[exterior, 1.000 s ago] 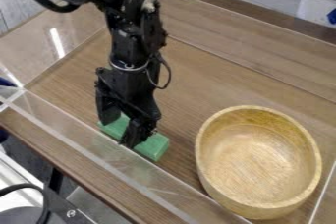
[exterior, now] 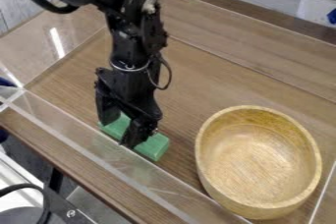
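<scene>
My black gripper (exterior: 126, 118) is low over the wooden table, its fingers open around a green object (exterior: 152, 147) lying near the table's front-left edge. Green shows on both sides of the dark fingers, at the left and lower right; whether it is one piece or two I cannot tell, as the fingers hide the middle.
A large round wooden bowl (exterior: 257, 161) stands to the right. A clear strip (exterior: 105, 165) runs along the front-left edge. A white container (exterior: 317, 4) sits at the far top right. The table behind and right of the arm is clear.
</scene>
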